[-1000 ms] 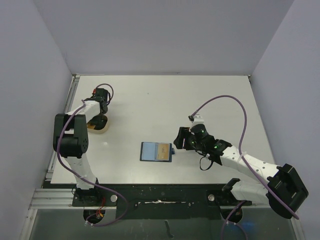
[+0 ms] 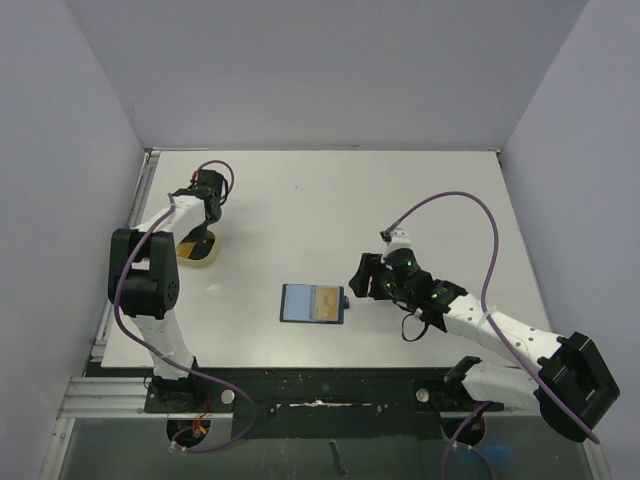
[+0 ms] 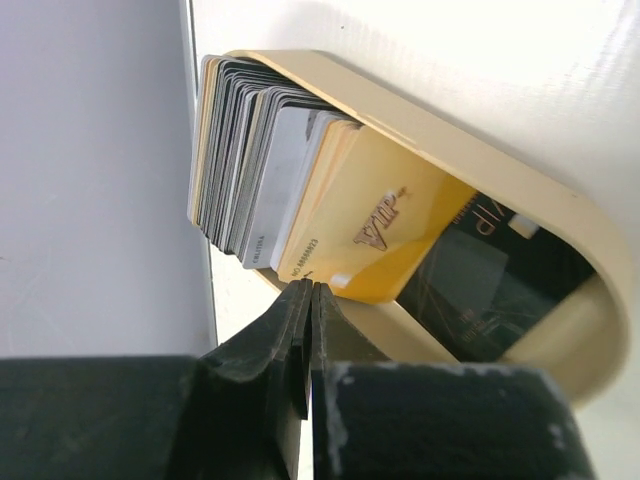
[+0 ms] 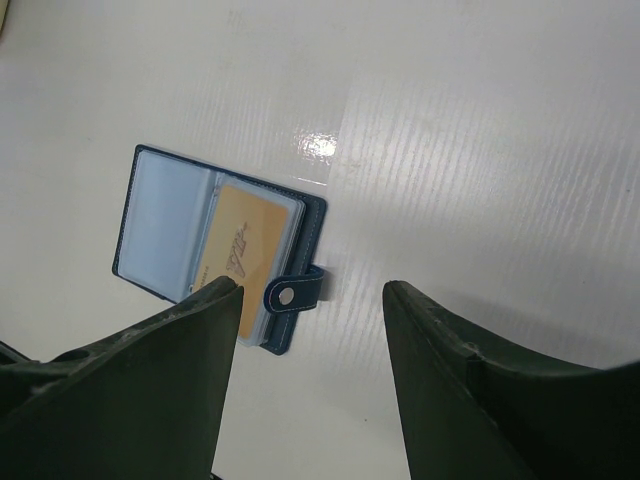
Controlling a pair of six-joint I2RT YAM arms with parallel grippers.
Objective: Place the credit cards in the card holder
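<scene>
In the left wrist view a cream tray [image 3: 430, 140] holds a tight row of upright cards [image 3: 250, 150]. A gold VIP card [image 3: 385, 215] leans at the front of that row, and a black VIP card [image 3: 470, 275] lies beyond it. My left gripper is shut with its tips together at the gold card's lower edge; nothing is between them, and the card stays outside. The card holder [image 4: 215, 245] lies unfolded in the right wrist view, a gold card [image 4: 240, 240] in its right pocket. Beside it, my right gripper hangs open and empty.
The holder's strap with a snap button [image 4: 300, 292] sticks out at its right side. The middle and back of the white table [image 2: 330, 220] are clear. A grey wall [image 2: 75, 150] rises close behind the tray's left side.
My left gripper has gone from open to shut and moved slightly to the right and back from the tray. Its fingers missed the gold VIP card at the front of the row and closed on nothing. The gold card remains in the tray. The right arm has barely shifted.
</scene>
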